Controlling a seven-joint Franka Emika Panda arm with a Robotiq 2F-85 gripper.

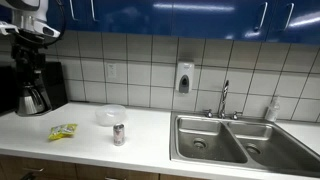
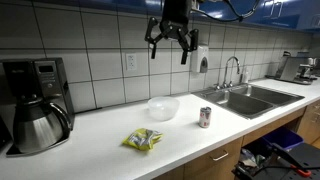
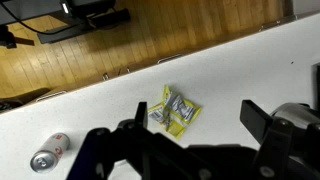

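My gripper (image 2: 168,52) hangs open high above the counter, with nothing between its fingers. Below it on the white counter lies a crumpled yellow packet (image 2: 143,139), which appears between the spread fingers in the wrist view (image 3: 174,110). A can (image 2: 205,117) stands upright near the counter's front edge, to the right of the packet; the wrist view has this can (image 3: 49,151) at lower left. Farther back, a clear bowl (image 2: 163,108) sits near the tiled wall. In exterior view 1 my gripper is at the upper left, its fingers hard to make out.
A black coffee maker with a steel carafe (image 2: 42,125) occupies the counter's left end. To the right is a double steel sink (image 1: 240,141) with a faucet (image 1: 223,98). Blue cabinets (image 1: 210,17) overhang the back. Bare counter lies between packet and can.
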